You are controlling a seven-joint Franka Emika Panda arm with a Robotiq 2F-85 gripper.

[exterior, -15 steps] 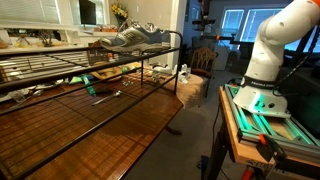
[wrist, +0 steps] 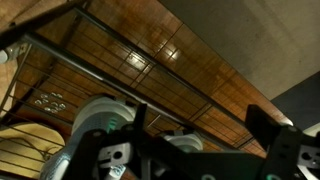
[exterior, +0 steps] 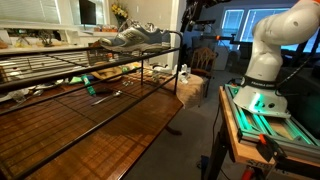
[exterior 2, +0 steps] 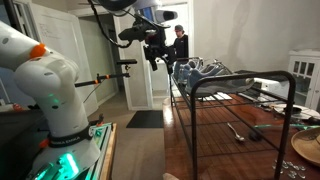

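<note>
Grey shoes (exterior: pixel 140 38) rest on the top of a dark metal rack (exterior: pixel 60 72); in exterior view 2 the same shoes (exterior 2: pixel 215 80) sit toward the rack's far end. My gripper is open, its fingers apart at the bottom of the wrist view, with nothing seen held between them. Below it the rack's bars (wrist: pixel 120 85) cross the view, and a pale shoe (wrist: pixel 98 112) is partly hidden by the gripper. From exterior view 2, the gripper appears raised above and beside the rack's far end.
Under and behind the rack, the brown wooden table (exterior: pixel 110 125) carries a spoon (exterior 2: pixel 235 130) and other small items. A flower vase (exterior: pixel 121 18) stands in the background. A person (exterior 2: pixel 181 45) is visible beyond the rack. Bare floor (exterior 2: pixel 142 150) lies beside the table.
The arm has moved in exterior view 1, its white body still showing at the right. The shoes and rack have not moved.
</note>
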